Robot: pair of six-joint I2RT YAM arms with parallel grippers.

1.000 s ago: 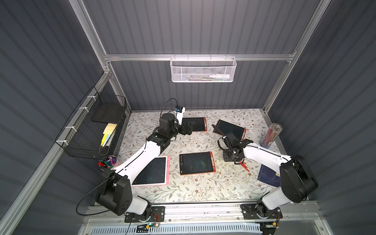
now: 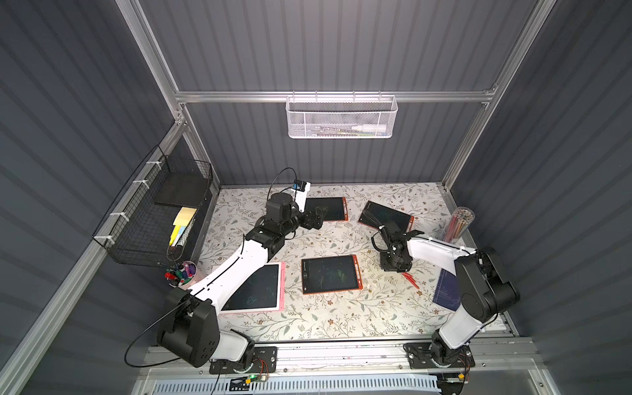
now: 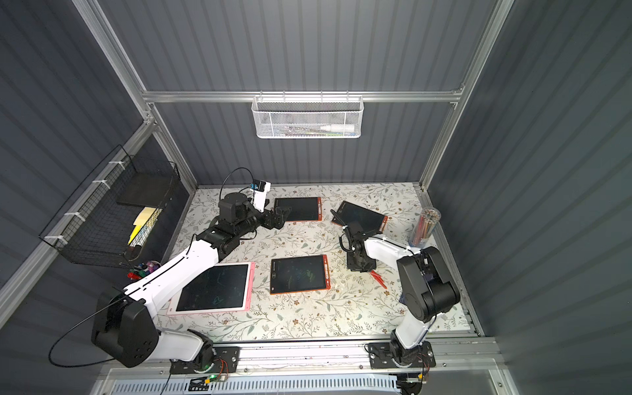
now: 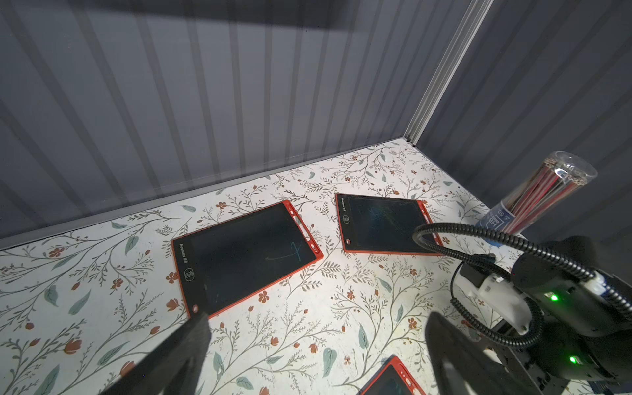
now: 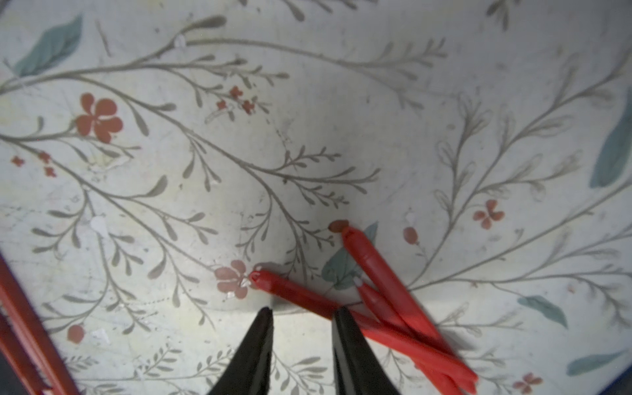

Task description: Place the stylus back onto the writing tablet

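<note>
Several red styluses (image 5: 395, 296) lie crossed in a small heap on the table. In the right wrist view my right gripper has a clear gap between its dark fingers. The end of the uppermost stylus (image 5: 299, 296) shows just past the fingertips, with nothing clamped between them. A red-framed tablet (image 2: 330, 274) lies at the middle of the table, left of the heap. Far from the styluses, my left gripper is open and empty above the table. Two more red-framed tablets, one at centre back (image 4: 247, 256) and one at back right (image 4: 385, 223), lie beyond it.
A pink-framed tablet (image 3: 214, 289) lies under the left arm. At the right stand a clear cup of pencils (image 2: 459, 223) and a dark blue pad (image 2: 446, 289). Patterned table is bare between the middle tablet and the styluses.
The right arm has shifted: its gripper moved slightly right and its elbow came inward toward the table's middle. The left arm moved only slightly, and the styluses look unmoved.
</note>
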